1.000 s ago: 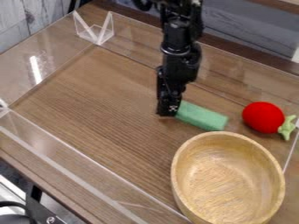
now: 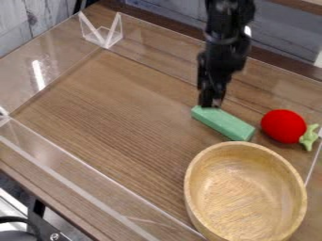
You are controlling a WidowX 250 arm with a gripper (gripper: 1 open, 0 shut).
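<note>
My gripper (image 2: 206,96) hangs over the upper middle of the table, open, with nothing seen between its fingers. Just below and to its right a pale green block (image 2: 221,123) lies flat at a slant. A red tomato-like object (image 2: 283,124) with a green top sits to the block's right. In front, a large empty tan bowl (image 2: 244,194) fills the lower right.
The wooden table (image 2: 101,132) is clear across the left and middle. A clear plastic piece (image 2: 101,33) stands near the back left edge. A dark cable (image 2: 15,224) shows at the lower left corner.
My gripper has moved right and slightly toward the back, to the green block's left end. The tomato and bowl look unmoved since about a second ago.
</note>
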